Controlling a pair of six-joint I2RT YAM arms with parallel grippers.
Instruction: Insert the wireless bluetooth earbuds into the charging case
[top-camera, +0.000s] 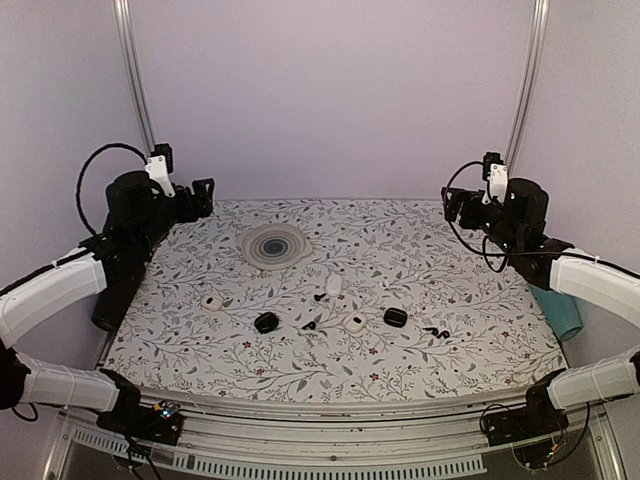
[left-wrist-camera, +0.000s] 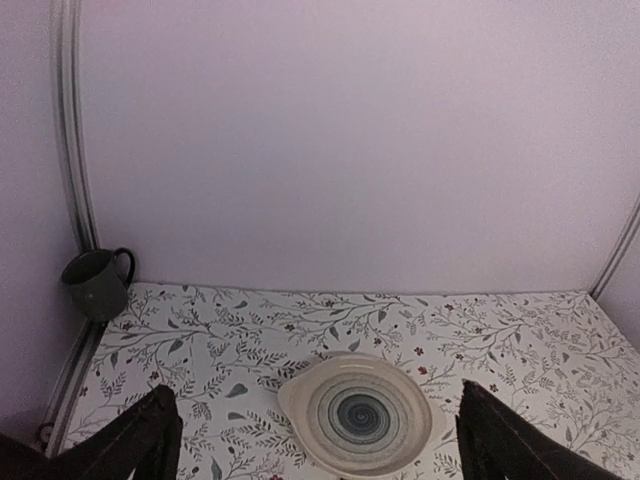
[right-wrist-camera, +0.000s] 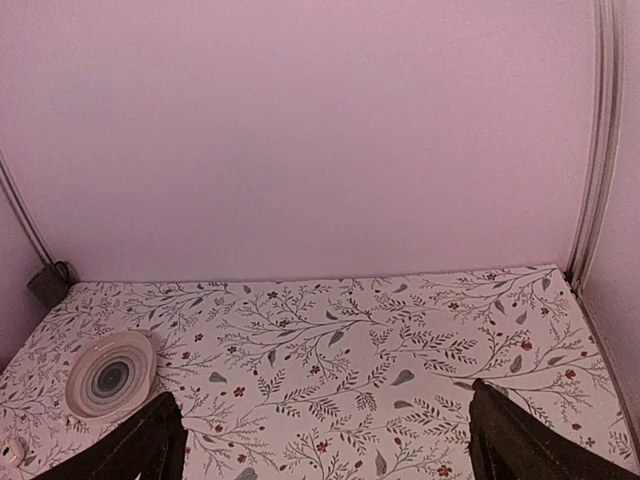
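Observation:
In the top view, small charging cases lie across the patterned table: white ones, black ones. Small black earbuds lie at the right, and other small dark pieces near the middle. My left gripper is raised over the table's left side, open and empty, its fingers at the bottom of the left wrist view. My right gripper is raised over the right side, also open and empty.
A round cream collapsible bowl with a grey centre lies at the back left. A grey mug stands in the back-left corner. Walls surround the back and sides. The back right of the table is clear.

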